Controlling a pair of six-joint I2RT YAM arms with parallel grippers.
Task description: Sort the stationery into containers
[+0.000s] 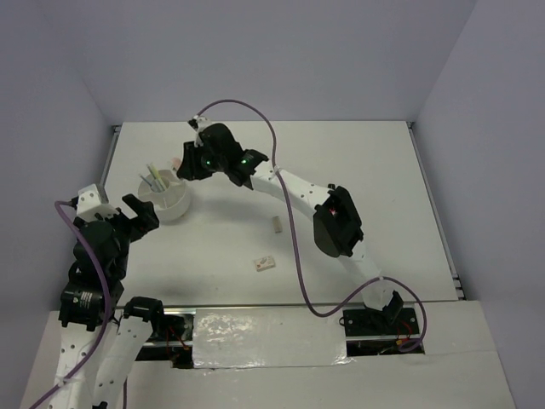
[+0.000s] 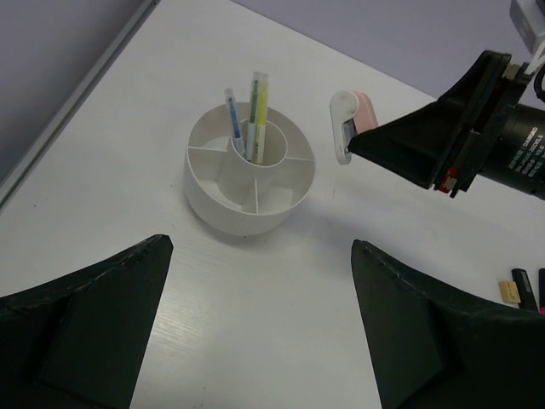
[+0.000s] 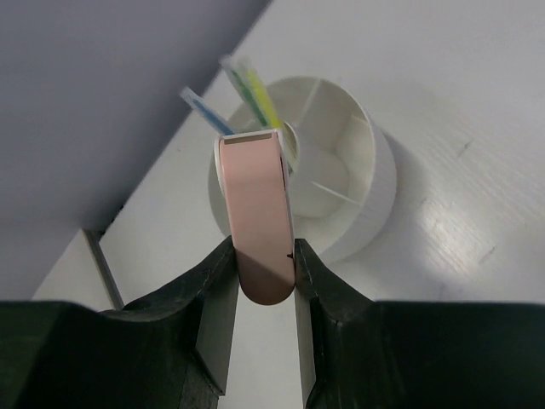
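Note:
A round white organizer [image 1: 174, 209] with compartments stands at the table's back left. Pens, among them a yellow one [image 2: 261, 115] and a blue one [image 2: 234, 119], stand upright in its central cup. My right gripper is shut on a pink and white stationery piece [image 3: 255, 209], perhaps a stapler. That piece hangs tilted, beside and above the organizer's right rim in the left wrist view. My left gripper is open and empty, in front of the organizer.
A small tan block [image 1: 277, 224] and a pale patterned block [image 1: 265, 263] lie on the table. In the left wrist view a black item [image 2: 524, 290] rests at the right edge. The table's right half is mostly clear.

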